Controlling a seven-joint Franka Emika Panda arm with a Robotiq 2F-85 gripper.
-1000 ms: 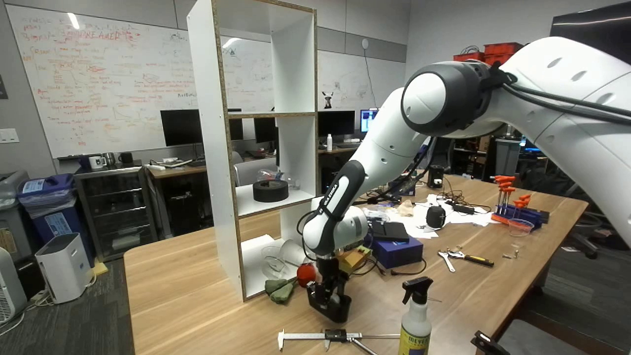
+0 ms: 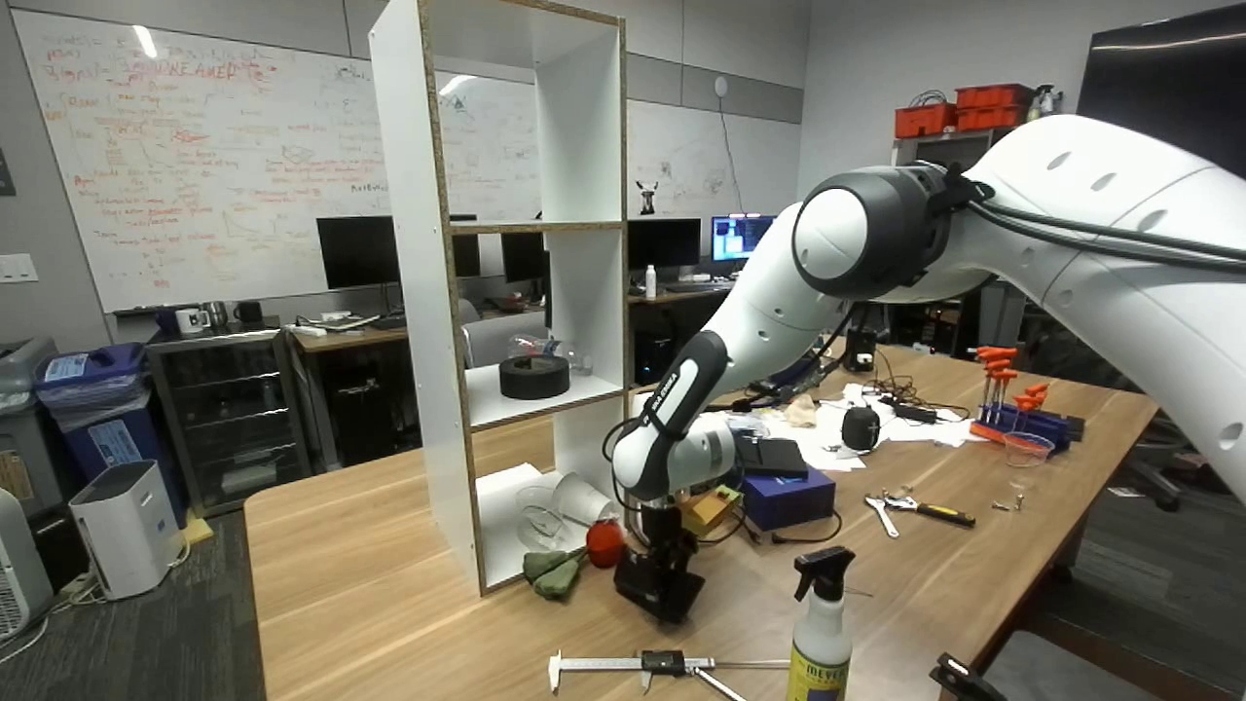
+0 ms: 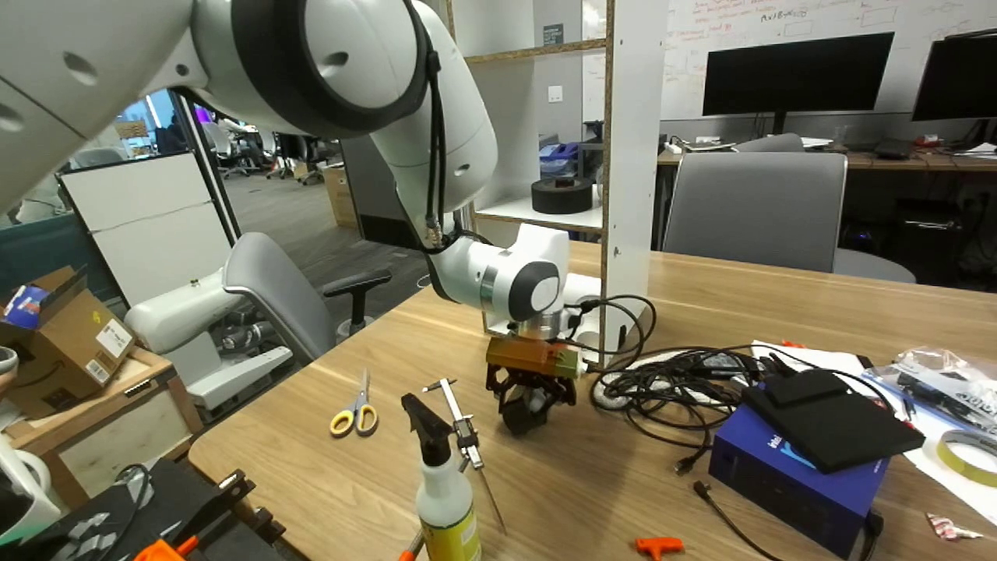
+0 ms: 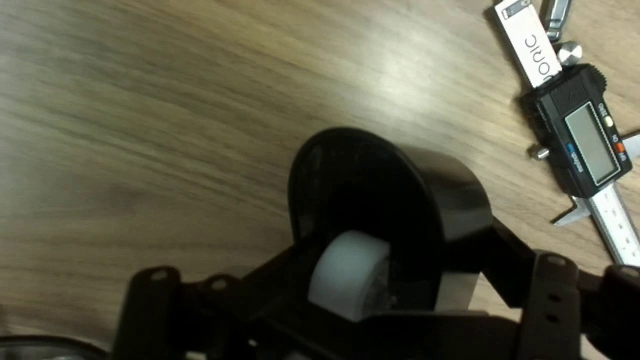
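Observation:
A black tape dispenser [image 4: 366, 174] with a white roll [image 4: 348, 273] in it shows between the two fingers of my gripper in the wrist view. The black fingers reach in from both sides and hide much of it; whether they press on it I cannot tell. In exterior view 1 the dispenser [image 2: 656, 588] lies tilted under my gripper [image 2: 661, 559], low over the wooden table in front of the shelf. From the other side, my gripper [image 3: 530, 388] also points down with the dark dispenser [image 3: 523, 414] below it.
Digital calipers [image 4: 576, 126] lie close by on the table. A spray bottle [image 2: 821, 637] stands at the front. A red ball [image 2: 604, 543] and a green cloth-like thing [image 2: 554, 574] sit by the white shelf [image 2: 458, 350]. A blue box [image 3: 794, 467] and tangled cables [image 3: 673, 383] occupy the other side.
The gripper has shifted slightly right and up in exterior view 1 and has tilted. The dispenser beneath it is turned to a steeper angle than before.

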